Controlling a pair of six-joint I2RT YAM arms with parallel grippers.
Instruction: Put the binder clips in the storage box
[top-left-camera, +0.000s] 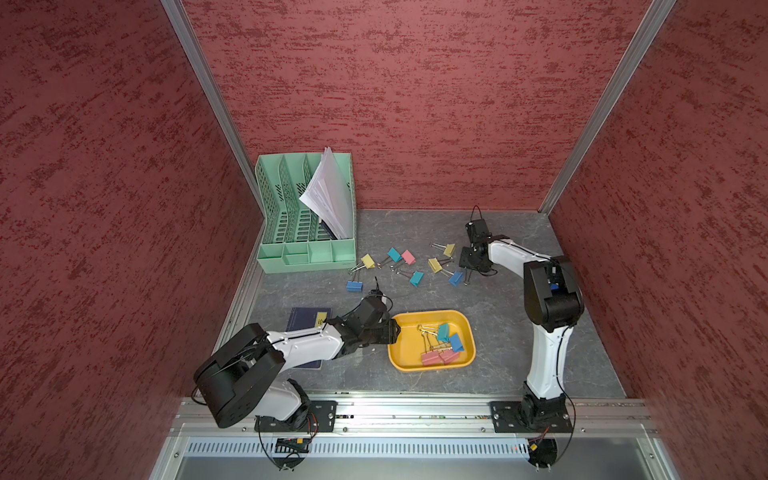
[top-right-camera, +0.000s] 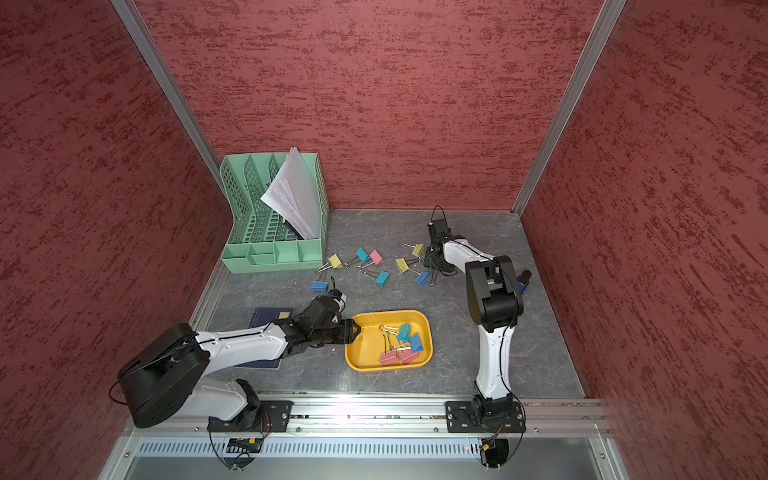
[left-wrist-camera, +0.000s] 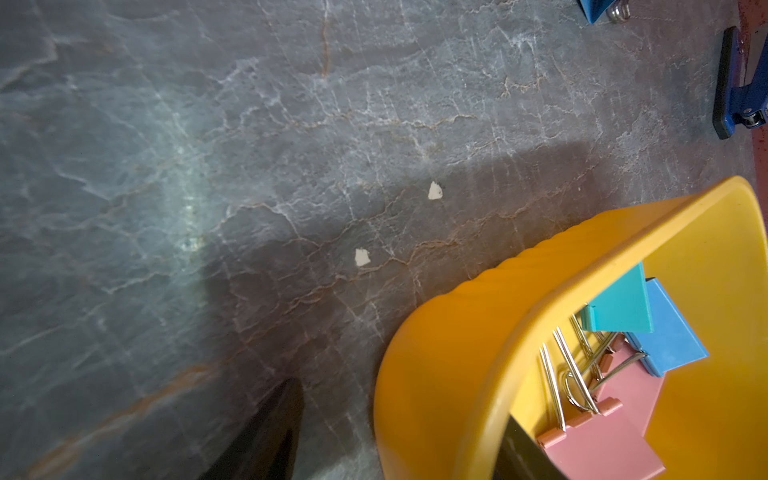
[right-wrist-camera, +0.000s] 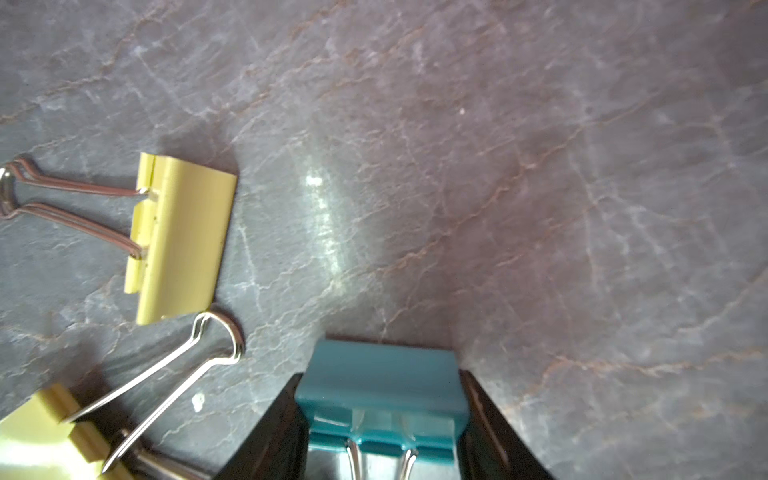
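In the right wrist view, a teal binder clip (right-wrist-camera: 382, 369) is pinched between the fingers of my right gripper, its wire handles pointing down out of frame. In the top views this clip is hidden under the right arm. The yellow storage box (top-left-camera: 394, 358) stands at front centre, with several pink, blue and teal clips inside. My left gripper stands open around the box's left wall, one finger outside and one inside. Loose clips spread over the table include yellow clips (right-wrist-camera: 188, 240), a pink one (top-left-camera: 409, 257) and blue ones (top-left-camera: 354, 286).
A green file organizer (top-left-camera: 273, 249) with papers stands at the back left. A dark notebook (top-left-camera: 301, 319) lies partly under the left arm. A blue stapler (top-right-camera: 523, 281) sits at the right. Bare table lies right of the box.
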